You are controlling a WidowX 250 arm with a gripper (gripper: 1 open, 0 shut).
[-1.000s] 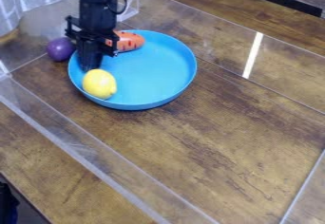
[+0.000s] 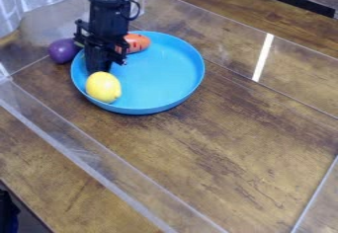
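The black gripper (image 2: pixel 103 41) reaches down from the top over the rear left of a blue bowl (image 2: pixel 165 74). Its fingertips are small and dark, and I cannot make out anything held between them. In the bowl a yellow object (image 2: pixel 103 87) lies at the front left, and an orange, carrot-like object (image 2: pixel 133 42) lies at the back, partly behind the gripper. A purple object (image 2: pixel 62 50) sits outside the bowl on the left, beside its rim.
The wooden table (image 2: pixel 224 158) is clear to the right and in front. A clear plastic edge runs along the left side, and a white strip (image 2: pixel 262 57) lies on the right.
The arm and gripper have shifted very slightly. The objects and bowl appear to be in the same places.
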